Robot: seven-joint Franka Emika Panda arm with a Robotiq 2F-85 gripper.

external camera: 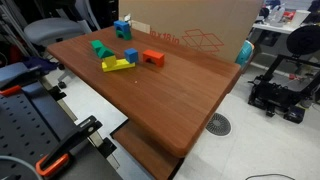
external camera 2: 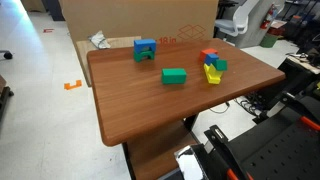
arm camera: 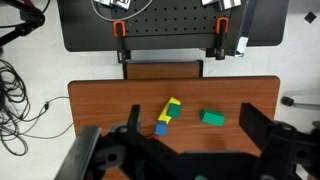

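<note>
Seen from above in the wrist view, my gripper is open, its dark fingers (arm camera: 88, 155) far apart with no object gripped between them. Below it on the brown table are a yellow block (arm camera: 174, 101) with a green block (arm camera: 174, 112) against it, a blue block (arm camera: 160, 129), and a separate green block (arm camera: 212, 118). Exterior view 2 shows the yellow block (external camera 2: 213, 76), a red block (external camera 2: 208, 52) behind it, a lone green block (external camera 2: 174, 75), and a larger blue block (external camera 2: 145, 46) near the back edge.
A cardboard panel (external camera: 205, 25) stands along one table edge. The brown tabletop (external camera: 180, 105) has a wide bare stretch away from the blocks. A dark perforated bench (arm camera: 180, 30) lies beside the table, with orange-and-black brackets (arm camera: 221, 35) at its edge.
</note>
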